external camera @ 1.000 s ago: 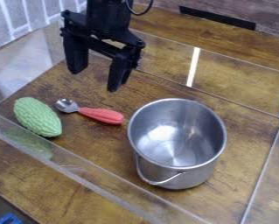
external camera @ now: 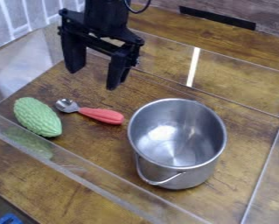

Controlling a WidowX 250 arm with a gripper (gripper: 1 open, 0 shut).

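Observation:
My black gripper [external camera: 94, 66] hangs in the upper left of the camera view, open, its two fingers spread over bare wood. Below it on the wooden surface lie a spoon with a red handle [external camera: 101, 115] and a metal head, and, to the left, a textured green vegetable-like object [external camera: 37, 116]. A large steel pot [external camera: 177, 162] stands at the lower right, its wire handle hanging down at the front.
Clear plastic walls edge the wooden surface [external camera: 223, 79] at the front and sides. The back right of the surface is free, with a white light reflection on the clear plastic wall behind it.
The gripper has shifted very slightly; the spoon, green object and pot look unmoved.

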